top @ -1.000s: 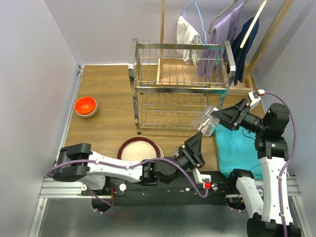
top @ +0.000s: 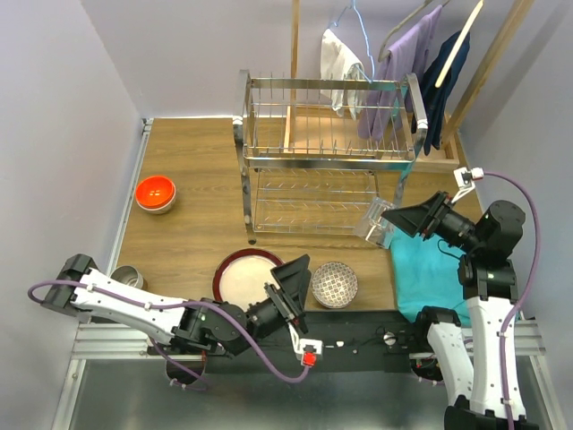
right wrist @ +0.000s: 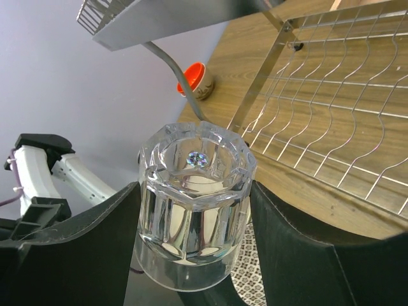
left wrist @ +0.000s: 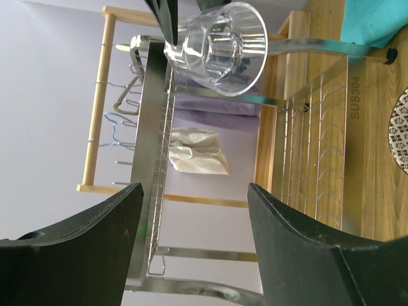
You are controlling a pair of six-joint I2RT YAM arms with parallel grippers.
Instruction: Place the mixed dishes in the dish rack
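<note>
A clear faceted glass is held tilted between the fingers of my right gripper (top: 385, 215), shut on it beside the rack's right front; it also shows at the top of the left wrist view (left wrist: 217, 48). My left gripper (top: 295, 282) is open and empty over the plate's right side, its fingers spread in the left wrist view. The two-tier steel dish rack (top: 331, 162) stands at the back. A red-rimmed plate (top: 237, 282), a patterned bowl (top: 334, 285), stacked bowls with an orange one (top: 155, 191) and a small cup (top: 127, 276) are on the table.
A teal cloth (top: 430, 287) covers the right front of the table. A wooden drying stand (top: 492, 63) with hanging cloths is behind the rack. Bare wood lies left of the rack.
My left gripper has drawn back leftward from beside the glass, uncovering the patterned bowl. The glass in my right gripper has shifted slightly.
</note>
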